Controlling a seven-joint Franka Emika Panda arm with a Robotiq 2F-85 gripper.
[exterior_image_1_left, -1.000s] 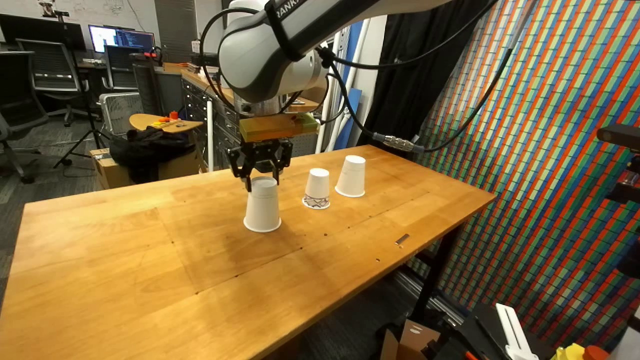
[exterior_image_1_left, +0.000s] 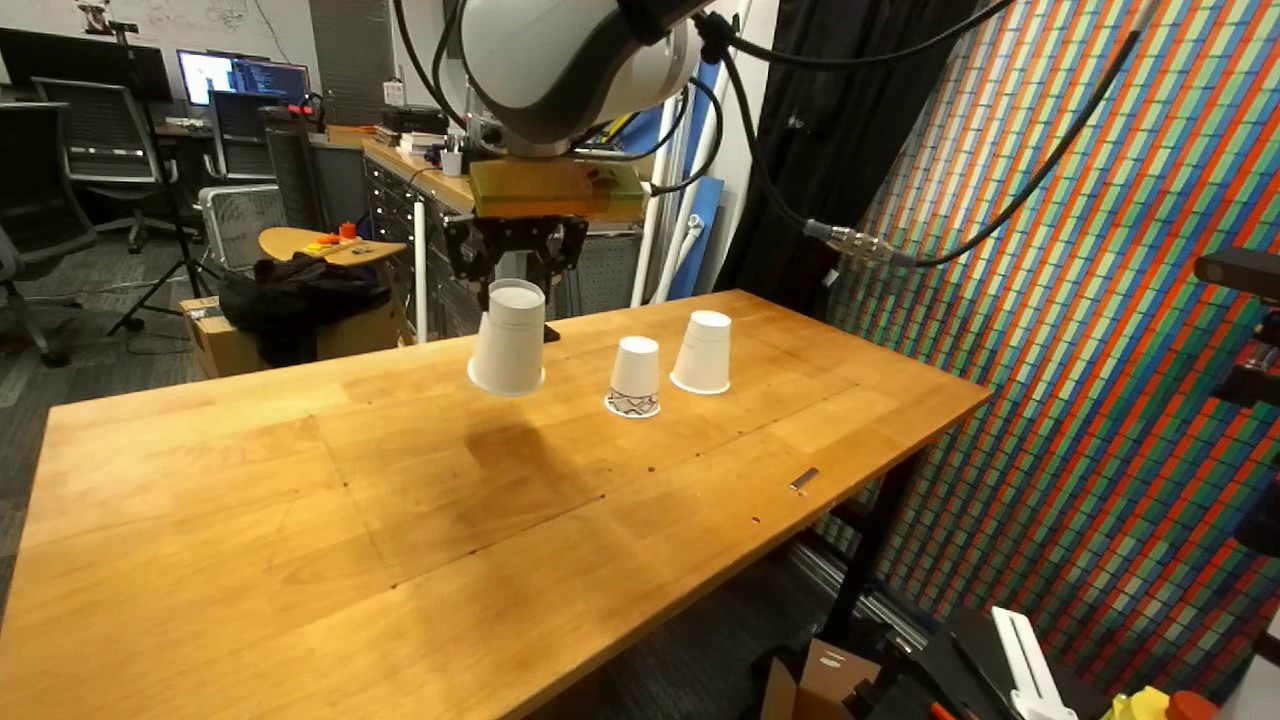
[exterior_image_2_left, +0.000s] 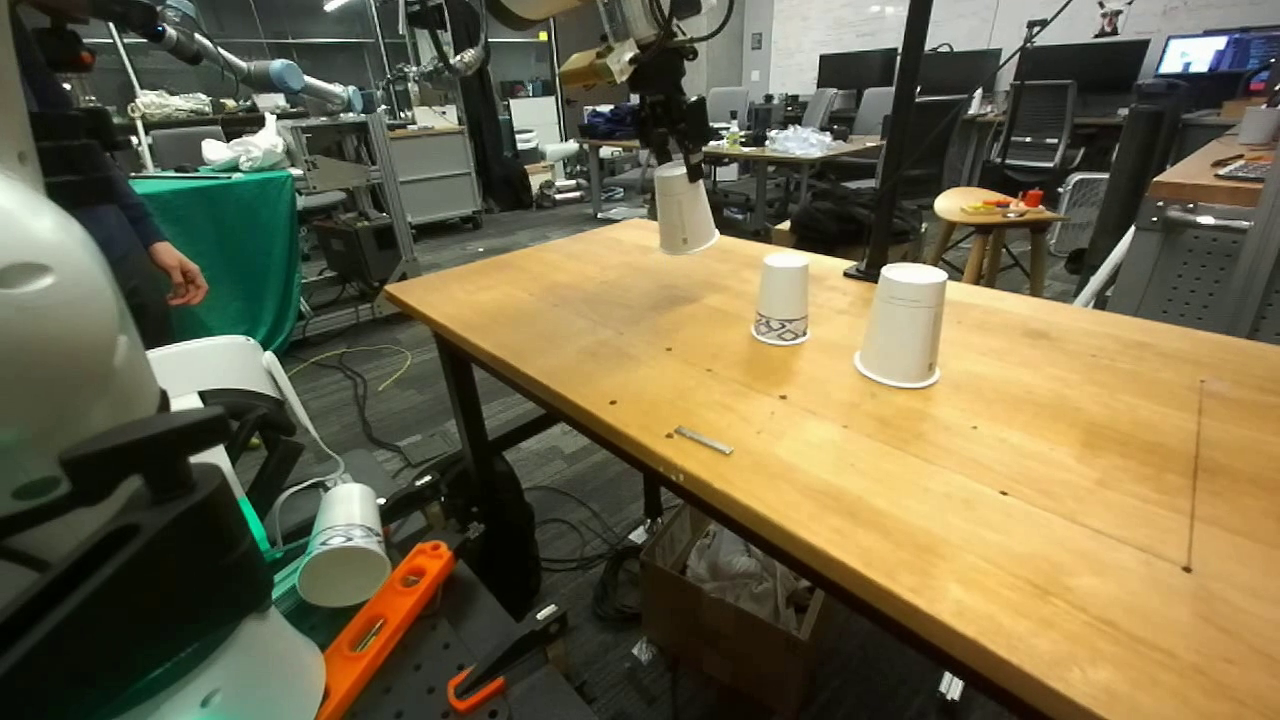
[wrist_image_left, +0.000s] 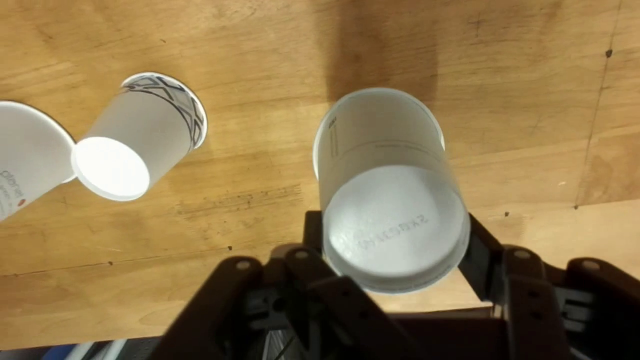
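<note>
An upside-down white paper cup (exterior_image_1_left: 509, 342) hangs above the table, its shadow falling on the wood below. My gripper is shut on this cup near its closed base, one finger on each side. A smaller cup with a dark pattern round its rim (exterior_image_1_left: 633, 378) stands upside down on the table. Beside it stands a larger plain white cup (exterior_image_2_left: 905, 326), also mouth down. In the wrist view both standing cups are at the left, and the larger one is cut off by the frame edge.
The wooden table (exterior_image_1_left: 300, 516) has wide free room on its near and left side in exterior view 1. A small metal strip (exterior_image_2_left: 703, 440) lies near one long edge. A dark post (exterior_image_2_left: 900, 144) rises at the opposite edge.
The gripped cup has risen off the table and shifted slightly left in exterior view 1, tilting a little. The arm has gone up with it. The other two cups have stayed put.
</note>
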